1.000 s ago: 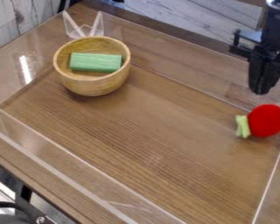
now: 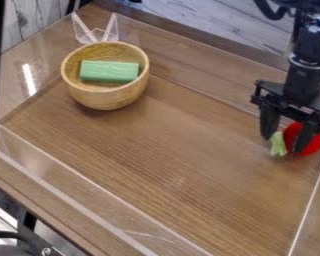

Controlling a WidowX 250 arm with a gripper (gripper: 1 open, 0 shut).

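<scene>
My gripper (image 2: 283, 120) is low at the right side of the table, its dark fingers around and over a red round object (image 2: 307, 137) with a pale green stem-like part (image 2: 278, 144). The fingers look apart; whether they touch the red object I cannot tell.
A wooden bowl (image 2: 113, 99) holding a green block (image 2: 109, 71) stands at the upper left. The wooden table (image 2: 149, 185) is bare through the middle and front. Its left edge runs down the side of the view.
My gripper has come down from the top right onto the red object, which now lies partly hidden behind its fingers. The bowl and green block have not moved.
</scene>
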